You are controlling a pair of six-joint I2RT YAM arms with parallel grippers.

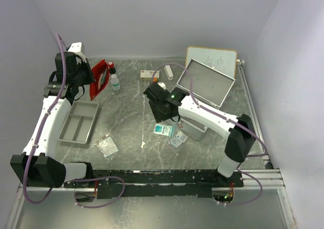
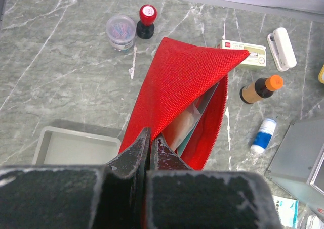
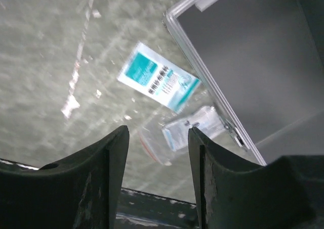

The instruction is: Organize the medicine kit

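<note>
My left gripper is shut on a red zip pouch (image 2: 177, 82), held up at the back left with pale contents showing in its opening. My right gripper is open, nothing between its fingers, over the teal-and-white packet (image 3: 154, 77), a second packet in clear plastic (image 3: 187, 130) and the grey metal box (image 3: 243, 62), whose lid (image 1: 205, 85) stands open. A brown bottle (image 2: 253, 93), white-and-blue bottle (image 2: 262, 135), carton (image 2: 245, 57) and white device (image 2: 281, 47) stand on the table.
A grey divided tray (image 1: 78, 128) lies at the left, a bag of small items (image 1: 107, 147) near the front. A red-topped stamp (image 2: 147, 24), a clear tub (image 2: 120, 37) and a whiteboard (image 1: 212, 54) are at the back. The table is clear just left of its middle.
</note>
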